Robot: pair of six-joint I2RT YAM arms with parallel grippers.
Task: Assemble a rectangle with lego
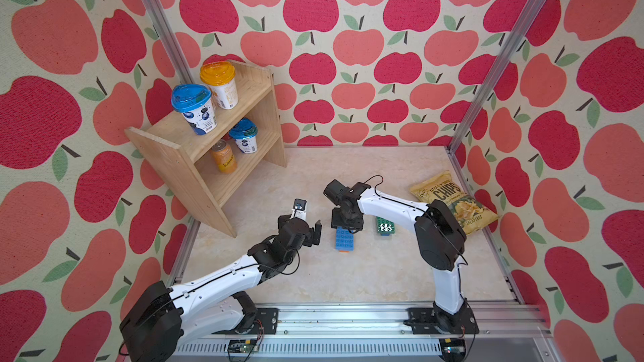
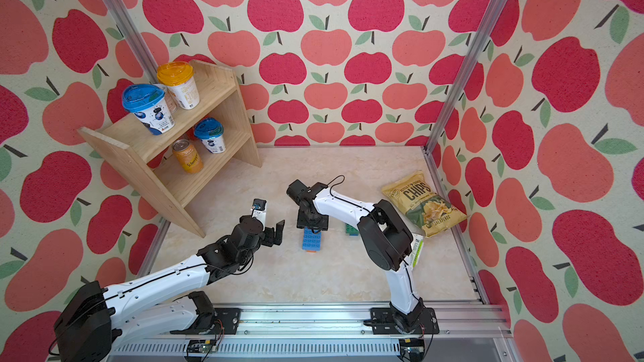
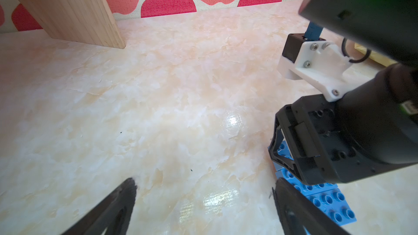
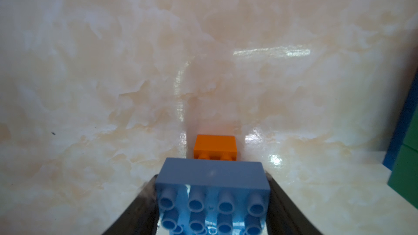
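Blue studded bricks stand on the table near its middle, with an orange brick low against them, mostly covered. My right gripper is shut on the end blue brick, a finger pressing each side. In the left wrist view, the blue bricks continue beyond that gripper, partly covered by it. How firmly the bricks join cannot be seen. To the left, my left gripper hangs open, with only bare table between its fingers.
A green brick piece with a blue side stands right of the blue bricks. Farther right lies a chips bag. A wooden shelf with tubs and a can fills the back left. The table's front and back are otherwise clear.
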